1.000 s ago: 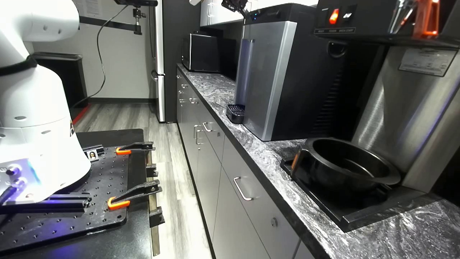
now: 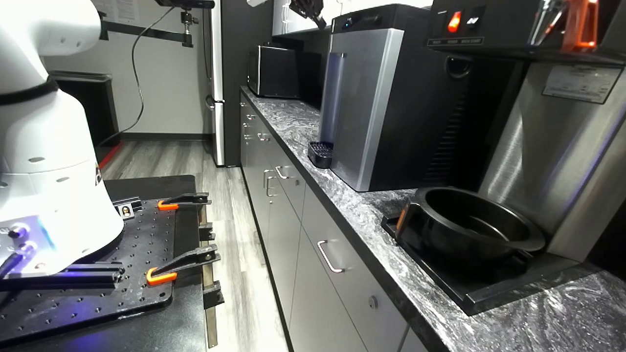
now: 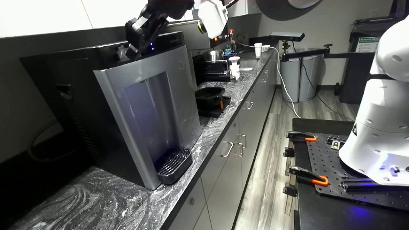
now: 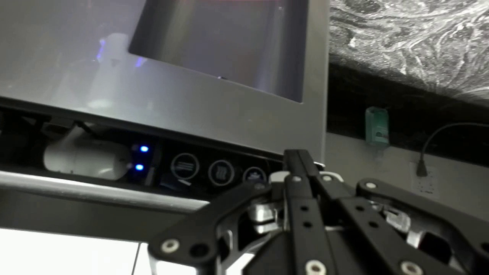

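My gripper is shut, its two black fingers together and nothing visible between them. In the wrist view the fingertips lie just right of a row of round icon buttons (image 4: pixel 221 172) on the dispenser's dark top panel. Two blue lights (image 4: pixel 141 158) glow farther left on that panel. The tall grey-and-black water dispenser (image 2: pixel 364 99) stands on the counter. Seen in exterior view 2, the gripper (image 3: pixel 131 53) is up at the dispenser's top front edge. In exterior view 1 the gripper (image 2: pixel 321 23) appears left of the panel, apart from it.
A dark drip tray (image 3: pixel 174 165) juts from the dispenser's base. A black pot (image 2: pixel 478 226) sits on the counter (image 2: pixel 328 182) nearby, and a microwave (image 2: pixel 276 70) stands farther along. White cabinets (image 3: pixel 42 17) hang close above. The floor strip between counter and robot table is clear.
In exterior view 1 the gripper has drawn left and slightly down, away from the dispenser's panel. The upper arm has shifted left too. The dispenser and pot have not moved.
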